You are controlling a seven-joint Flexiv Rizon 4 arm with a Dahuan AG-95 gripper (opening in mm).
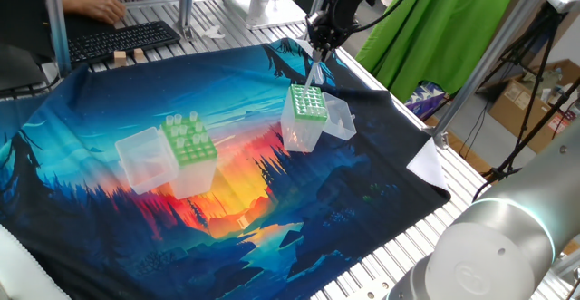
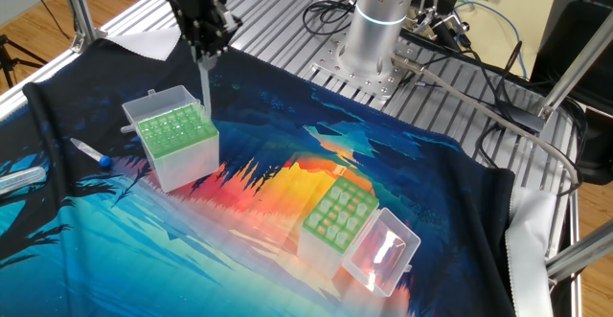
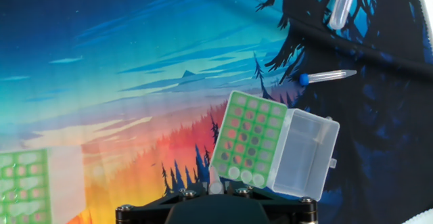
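My gripper [image 1: 318, 53] points down above the far tip box [image 1: 302, 128], shut on a slender clear pipette tip [image 2: 205, 89]. The tip hangs at the edge of that box's green rack [image 2: 176, 130]; whether its lower end touches the rack, I cannot tell. The wrist view shows the tip's round end [image 3: 215, 187] beside the rack's row of white tips [image 3: 245, 175]. Most other holes there look empty. A second box [image 1: 195, 180] has a green rack [image 1: 201, 153] with several tips standing in it.
Both boxes have clear lids hanging open, the far lid [image 3: 306, 153] and the near lid [image 1: 149, 159]. A blue-capped tube [image 3: 328, 76] and another tube [image 3: 343, 6] lie on the cloth near the far box. Open cloth separates the boxes.
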